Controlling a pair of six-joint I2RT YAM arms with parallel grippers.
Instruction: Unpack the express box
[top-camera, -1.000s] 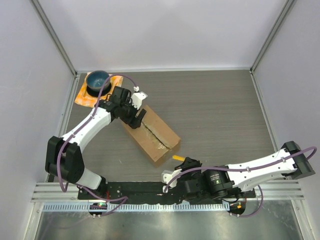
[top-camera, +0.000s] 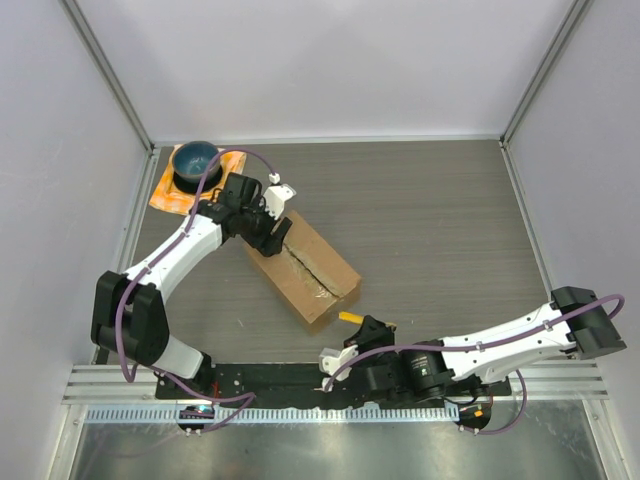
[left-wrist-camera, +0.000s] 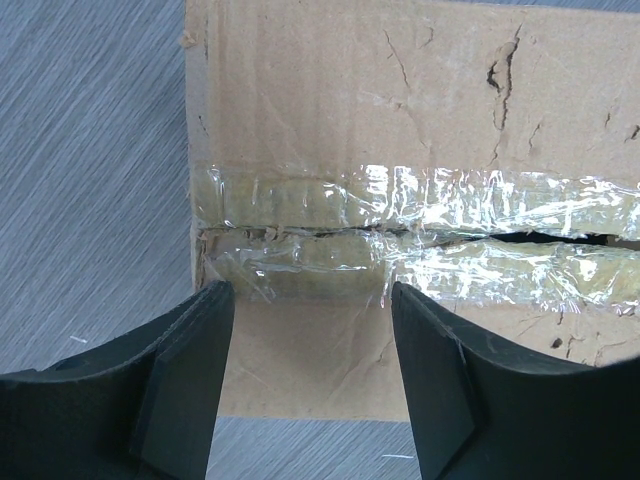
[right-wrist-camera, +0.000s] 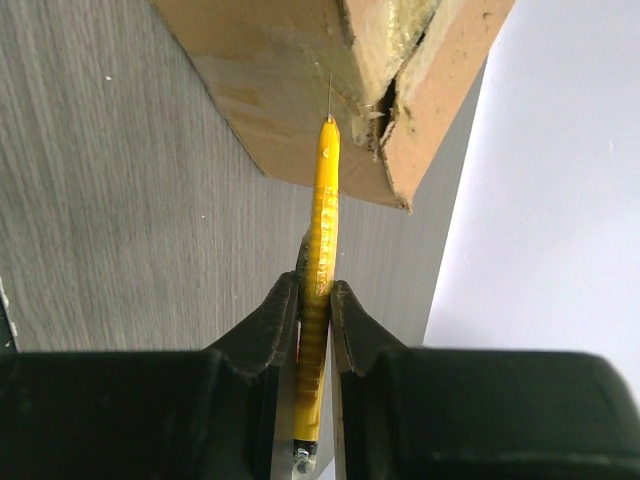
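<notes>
A brown cardboard box (top-camera: 298, 283) sits left of the table's middle, its top seam sealed with clear tape (left-wrist-camera: 310, 190) that has a dark slit in it. Over the far end of the box is my left gripper (top-camera: 277, 236), its fingers (left-wrist-camera: 180, 370) spread with the box top and a strip of grey table visible between them. My right gripper is shut on a slim yellow knife (right-wrist-camera: 322, 230). The knife's thin tip points at the box's near end face, close to the taped seam; whether it touches cannot be told. In the top view the knife (top-camera: 350, 318) shows just off the near corner.
A dark blue bowl (top-camera: 196, 161) stands on an orange checked cloth (top-camera: 172, 196) at the back left. The right half of the grey table (top-camera: 440, 220) is clear. White walls enclose the sides and back.
The right gripper has shifted left with the knife. Left arm and box look unmoved.
</notes>
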